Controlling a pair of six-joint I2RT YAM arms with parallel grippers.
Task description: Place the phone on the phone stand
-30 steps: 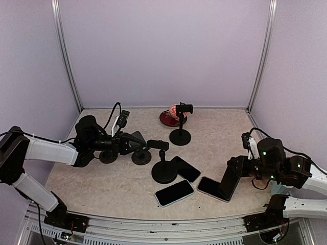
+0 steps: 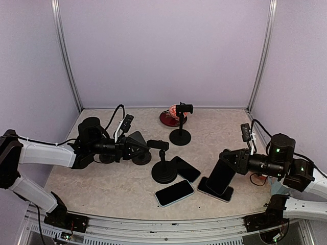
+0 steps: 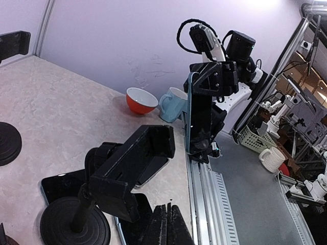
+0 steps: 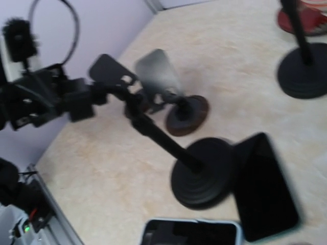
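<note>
My right gripper (image 2: 230,157) is shut on a black phone (image 2: 220,173), holding it tilted upright above another phone (image 2: 207,191) lying at the front right. My left gripper (image 2: 134,151) is shut, nothing between its fingertips, just left of the central black phone stand (image 2: 164,170); that stand's holder (image 3: 130,168) fills much of the left wrist view. Two more phones lie by the stand: one (image 2: 173,194) in front, another (image 2: 186,168) to its right. The right wrist view is blurred and does not show that gripper's fingers.
A second black stand (image 2: 180,136) stands at the back, before a red plate and a red-and-white bowl. More stands (image 2: 141,158) are behind the left gripper. A bowl (image 3: 141,101) and mug (image 3: 172,106) sit at the right edge. The back right of the table is clear.
My right gripper has risen and moved slightly left with the phone. The left gripper shifted a little to the right and down over the last second.
</note>
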